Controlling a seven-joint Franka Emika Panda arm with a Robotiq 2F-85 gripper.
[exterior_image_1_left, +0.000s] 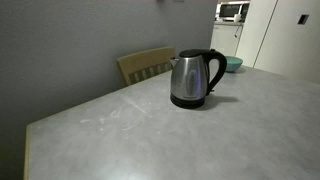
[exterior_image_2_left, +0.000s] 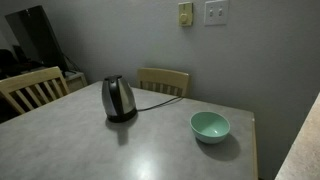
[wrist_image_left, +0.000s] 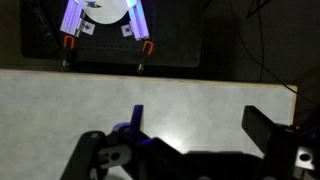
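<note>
A steel kettle (exterior_image_1_left: 188, 82) with a black lid, handle and base stands upright on the grey table (exterior_image_1_left: 110, 135) in exterior view 1. In exterior view 2 the same kettle (exterior_image_2_left: 117, 98) is left of the middle, with a mint-green bowl (exterior_image_2_left: 210, 126) to its right; the bowl looks empty. Behind the kettle, exterior view 1 shows part of the bowl (exterior_image_1_left: 233, 63). My gripper appears only in the wrist view, its black fingers wide apart over bare tabletop. Neither kettle nor bowl shows there.
Wooden chairs (exterior_image_2_left: 163, 82) (exterior_image_2_left: 36, 88) stand along the table's sides. A dark cable (exterior_image_2_left: 160, 104) runs behind the kettle. In the wrist view, the table's edge (wrist_image_left: 190, 78) crosses below a dark platform with metal brackets and a white round part. Much of the tabletop is clear.
</note>
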